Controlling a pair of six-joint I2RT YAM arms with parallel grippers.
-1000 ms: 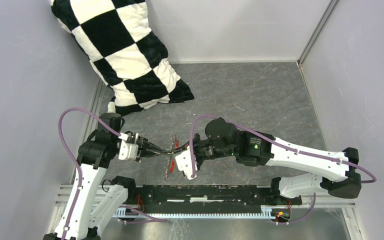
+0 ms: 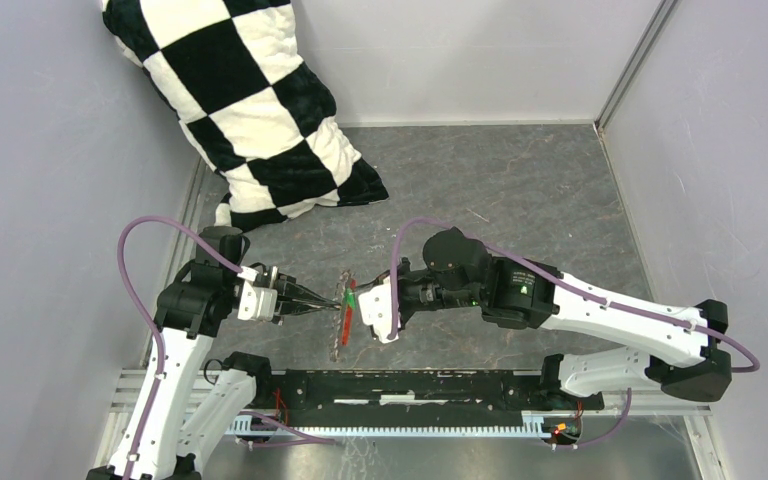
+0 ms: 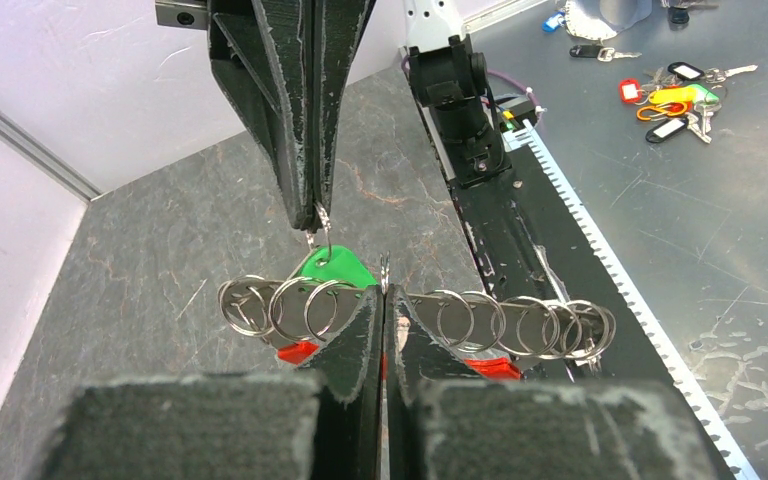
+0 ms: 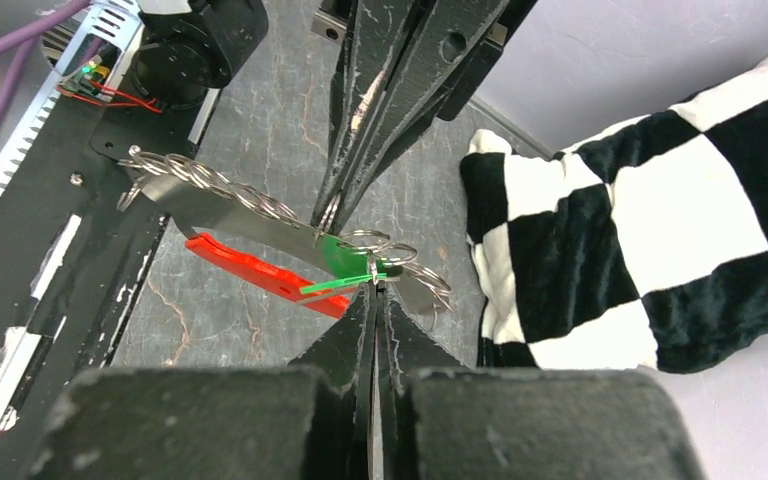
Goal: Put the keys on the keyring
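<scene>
A grey metal strip [image 3: 422, 318] carrying several thin rings [image 3: 575, 330] hangs between my grippers, with a red piece [image 4: 260, 272] behind it. My left gripper is shut, with a thin ring [image 3: 385, 270] edge-on between its fingertips at the strip's middle. Beside it, my right gripper is shut on a small metal ring [image 4: 372, 266] at the green tag [image 4: 342, 256]. In the left wrist view the green tag [image 3: 340, 267] hangs just below the right gripper's tip. Whether the ring passes through other rings cannot be made out.
Keys with coloured tags [image 3: 670, 100] lie on the grey surface outside the frame's rail, at the right of the left wrist view. A checkered pillow [image 2: 250, 120] leans at the back left. The floor [image 2: 500, 180] behind the arms is clear.
My right gripper has shifted slightly to the right and turned a little, and green now shows by its tip in the top view. The left arm has stayed put.
</scene>
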